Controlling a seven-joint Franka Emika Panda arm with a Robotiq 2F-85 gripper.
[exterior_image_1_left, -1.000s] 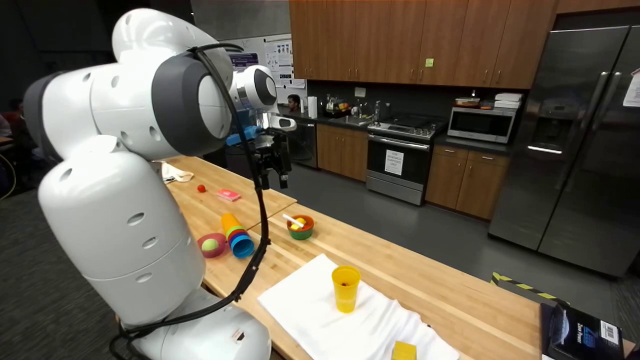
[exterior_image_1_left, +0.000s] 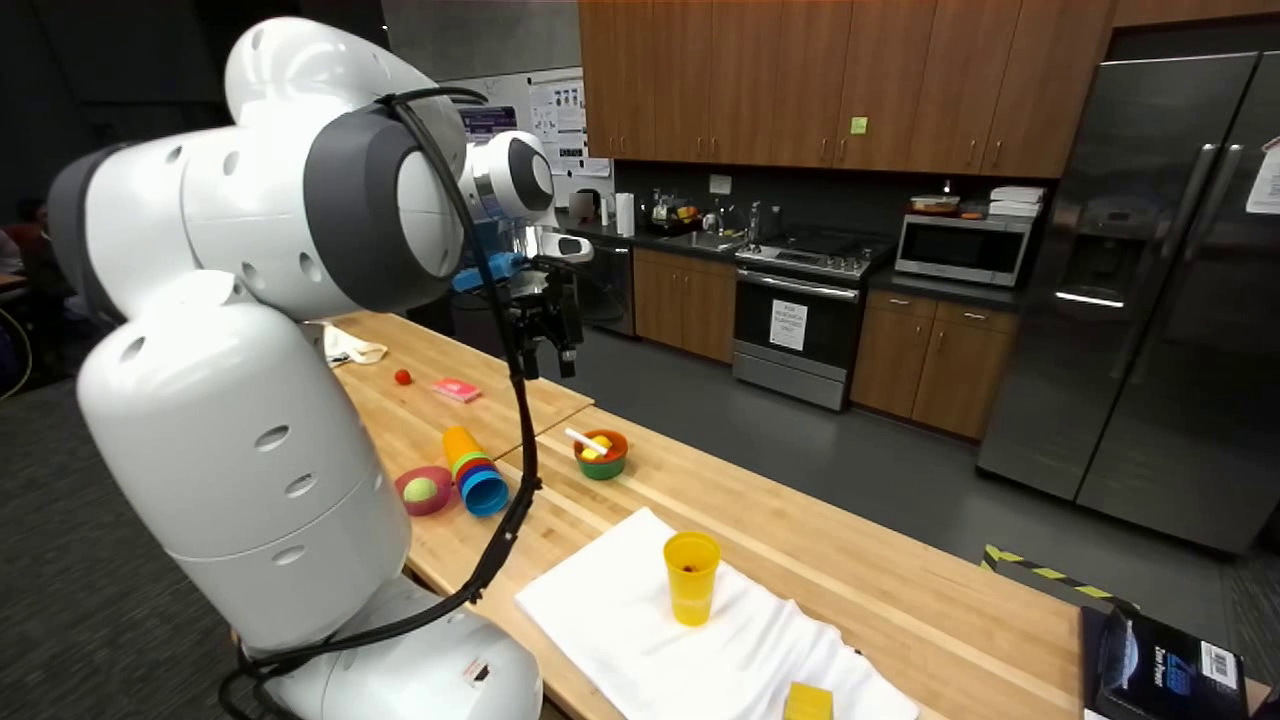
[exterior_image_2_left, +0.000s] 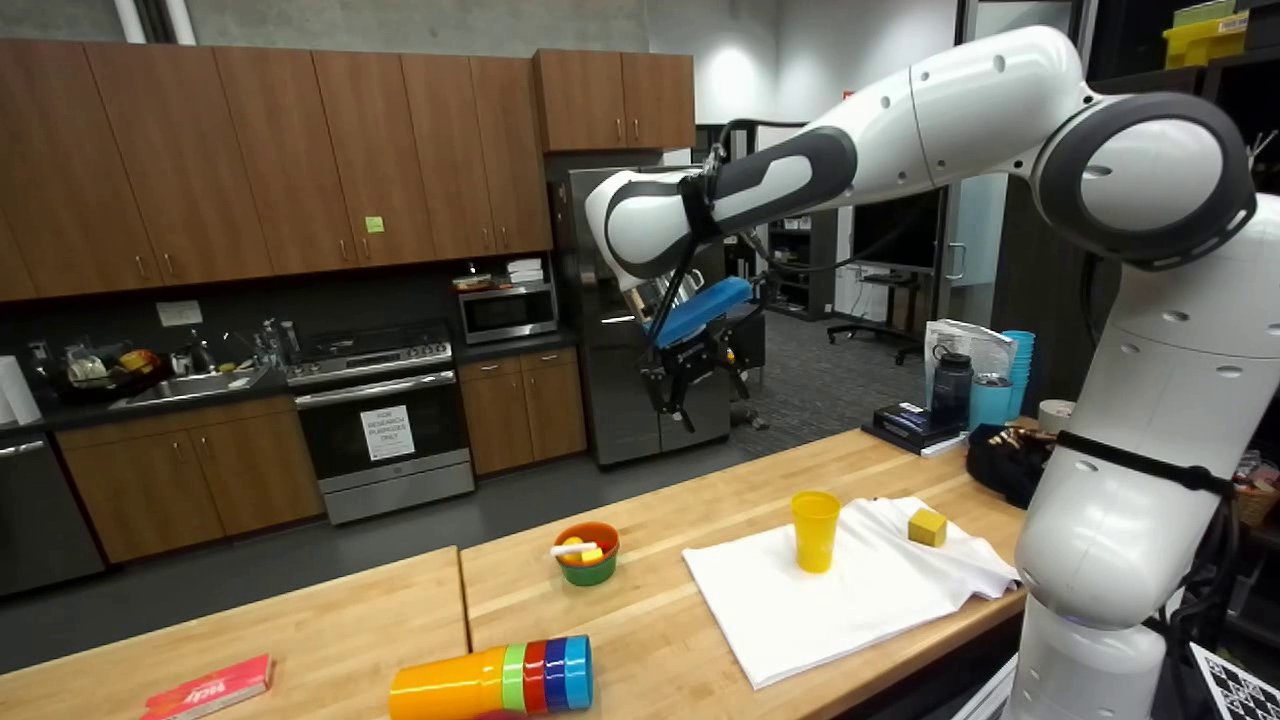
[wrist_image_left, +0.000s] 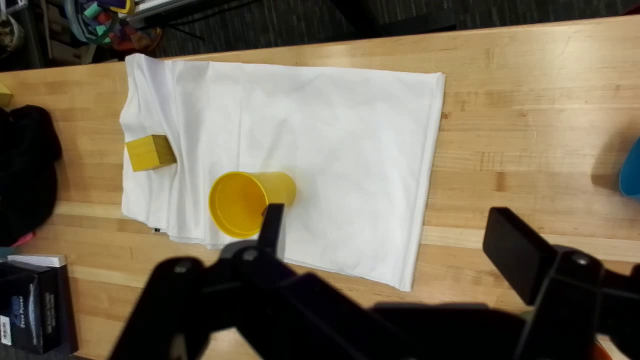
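My gripper hangs high above the table, its two black fingers spread wide with nothing between them. A yellow cup (wrist_image_left: 239, 204) stands upright on a white cloth (wrist_image_left: 354, 150) laid over the wooden table; something small and dark shows inside it in exterior view 1. On the rumpled end of the same cloth rests a yellow block (exterior_image_2_left: 926, 527). A bowl (exterior_image_2_left: 588, 569), orange inside and green below, sits on bare wood beyond the cloth, holding yellow pieces and a white stick. Stacked coloured cups (exterior_image_2_left: 504, 679) lie on their side near it.
A pink bowl (exterior_image_1_left: 423, 490) with a yellow-green ball lies beside the stacked cups. Farther off are a red ball (exterior_image_1_left: 403, 377) and a pink packet (exterior_image_1_left: 456, 390). A black box (exterior_image_1_left: 1170, 667) and a dark bundle (exterior_image_2_left: 1015, 466) occupy the other end. Bare wood surrounds the cloth.
The arm and the table objects look the same as before. A person's head visible near the far counter has gone out of view.
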